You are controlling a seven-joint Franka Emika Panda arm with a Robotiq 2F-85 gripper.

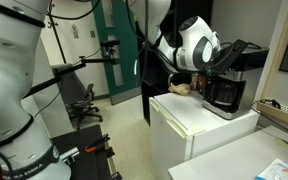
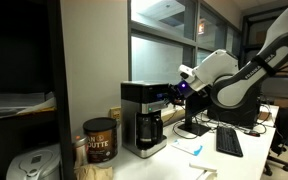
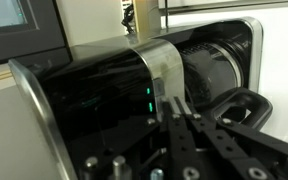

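A black coffee maker with a silver front strip (image 3: 162, 68) fills much of the wrist view, with two small green lights lit on its panel. In exterior view 1 the coffee maker (image 1: 229, 90) stands on a white cabinet top. My gripper is shut right in front of the strip, close to the green lights; whether its fingertips touch the panel I cannot tell. No object shows between the fingers. From the other side, the gripper (image 2: 172, 98) is at the upper front of the coffee maker (image 2: 144, 118), above the glass carafe (image 2: 149, 128).
A dark coffee can (image 2: 101, 138) stands beside the machine, and a silver appliance (image 2: 34, 163) is farther left. The black carafe handle (image 3: 246, 103) juts out near the gripper. White counter space (image 1: 229, 155) lies open in front, with papers at its right end.
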